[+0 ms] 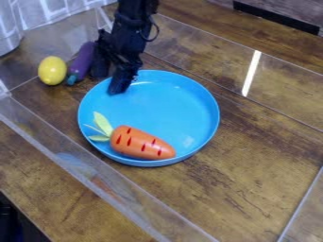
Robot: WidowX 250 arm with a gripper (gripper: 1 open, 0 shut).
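My dark gripper [111, 68] reaches down from the top, over the far left rim of a blue plate [161, 112], beside a purple eggplant [78, 66]; its fingertips are dark and I cannot tell whether they are apart or closed, or whether anything is between them. An orange toy carrot [140, 143] with pale leaves lies on the near left part of the plate. A yellow lemon-like object [52, 71] lies left of the eggplant, off the plate.
A pale container [8, 24] stands at the upper left corner. A clear strip or wall runs along the lower left. The wooden table [259, 132] is bare to the right of the plate.
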